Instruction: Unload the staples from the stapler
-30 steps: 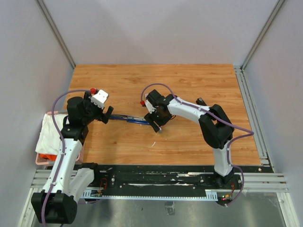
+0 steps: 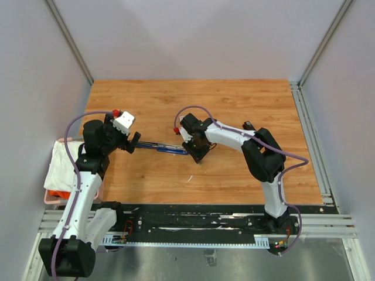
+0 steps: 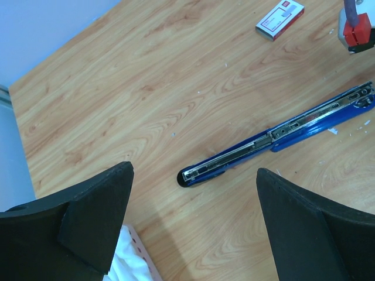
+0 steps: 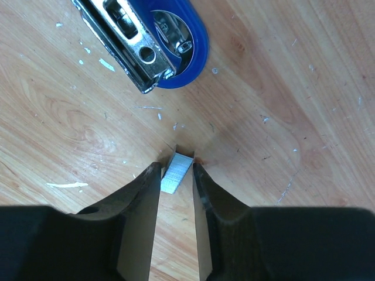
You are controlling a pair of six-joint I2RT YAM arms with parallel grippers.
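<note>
The blue stapler (image 3: 281,134) lies unfolded on the wooden table, its long metal channel facing up. One rounded blue end of the stapler (image 4: 198,41) shows at the top of the right wrist view. A short strip of staples (image 4: 177,172) sits on the table between the fingertips of my right gripper. Those fingers stand narrowly apart around the strip; a firm hold cannot be made out. My left gripper is open and empty, above the table near the stapler's other end.
A small red-and-white box (image 3: 280,19) rests behind the stapler. At the far left, a pink bin (image 2: 53,199) holds white cloth. A loose thin sliver (image 4: 67,185) lies on the table. The front of the tabletop (image 2: 258,181) is mostly clear; a small black object lies toward the right, behind the right arm.
My right gripper has shifted slightly and its fingers have come closer together around the staple strip, which was more exposed before. The left arm and the stapler have stayed put.
</note>
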